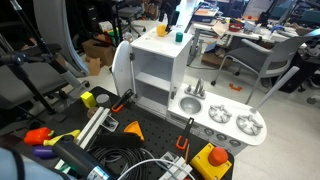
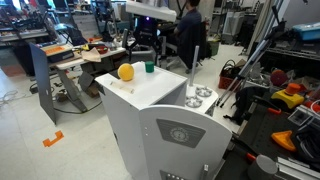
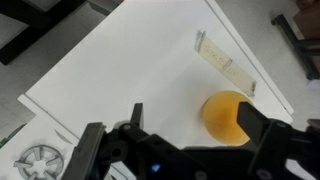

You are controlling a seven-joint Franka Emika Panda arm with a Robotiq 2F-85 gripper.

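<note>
A yellow round object (image 1: 162, 31), perhaps a cup, stands on top of the white cabinet (image 2: 118, 92). Beside it on the same top is a green cup (image 2: 150, 66). My gripper hangs open above the cabinet, its fingers apart and nothing held between them. From the wrist, the yellow object (image 3: 222, 112) appears between the fingers toward the right one, which partly covers it. The green cup does not show in that view. A strip of tape (image 3: 226, 66) lies on the white top near the yellow object.
A white counter with a sink (image 1: 191, 105) and round burners (image 1: 249, 125) adjoins the cabinet. The cabinet's door (image 2: 180, 143) stands open. An orange cone (image 1: 134, 130) and a red button box (image 1: 212, 161) lie in the foreground.
</note>
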